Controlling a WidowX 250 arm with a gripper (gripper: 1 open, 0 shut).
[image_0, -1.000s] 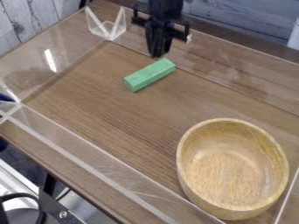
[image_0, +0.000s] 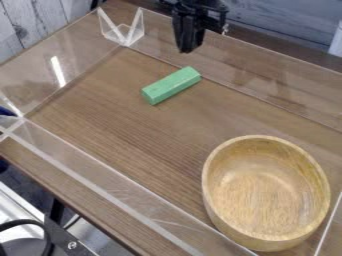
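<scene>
My black gripper (image_0: 189, 40) hangs at the top centre of the camera view, above the back part of the wooden table (image_0: 120, 150), shut with nothing visible between its fingers. A green rectangular block (image_0: 171, 86) lies flat on the table below it and a little toward the viewer, apart from the gripper. A large round wooden bowl (image_0: 265, 228) stands at the lower right.
Clear plastic walls (image_0: 94, 176) edge the table along the front left and at the right. A clear angular piece (image_0: 122, 30) stands at the back left. Cables lie at the bottom left. The middle of the table is bare except for the green block.
My gripper rose out toward the top edge over the last second. The block and bowl are unmoved.
</scene>
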